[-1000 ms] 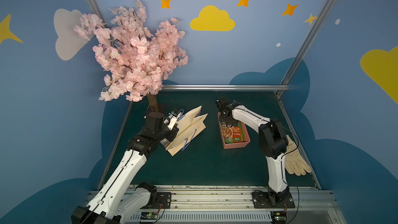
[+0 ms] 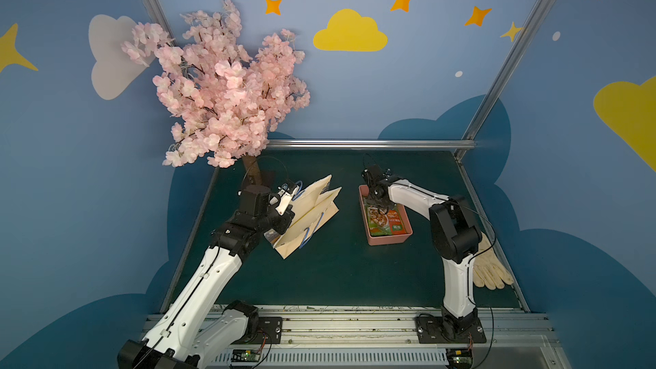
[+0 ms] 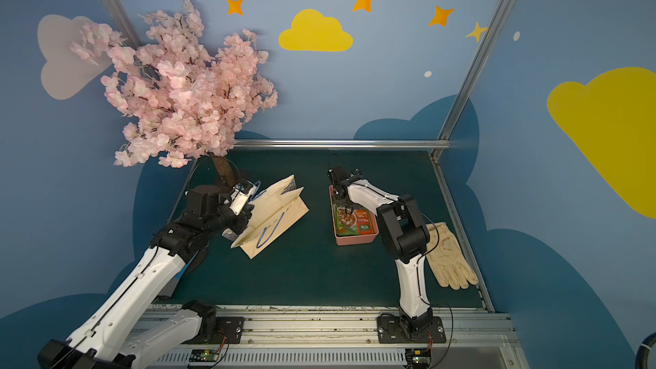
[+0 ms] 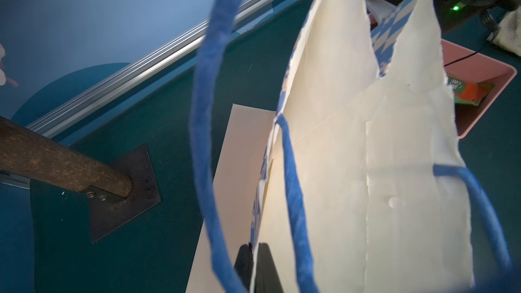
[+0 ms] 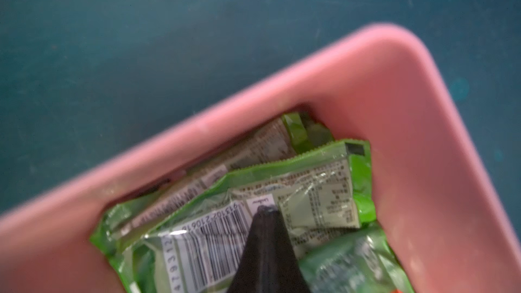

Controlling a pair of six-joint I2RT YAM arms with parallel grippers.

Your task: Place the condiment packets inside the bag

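Observation:
A paper bag (image 2: 307, 222) with blue handles and a pale inside stands open at left-centre of the table. My left gripper is shut on the thin edge of the bag's side, which runs between its fingertips. Green-and-orange condiment packets (image 2: 386, 222) lie in a pink bin (image 2: 389, 240) to the right of the bag. Over the bin's far end, my right gripper is shut in front of a packet with a barcode (image 5: 211, 249); nothing shows between its fingers. Several packets crowd along the bin's wall in the right wrist view.
A blossom tree (image 2: 225, 95) rises at the back left, its trunk base (image 4: 124, 190) close behind the left gripper. A pale glove (image 2: 490, 266) lies at the right edge. The table between bag and bin is clear.
The right arm has shifted slightly, its gripper a little to the right over the bin. Packets in the bin have moved a little. Left arm and bag look nearly still.

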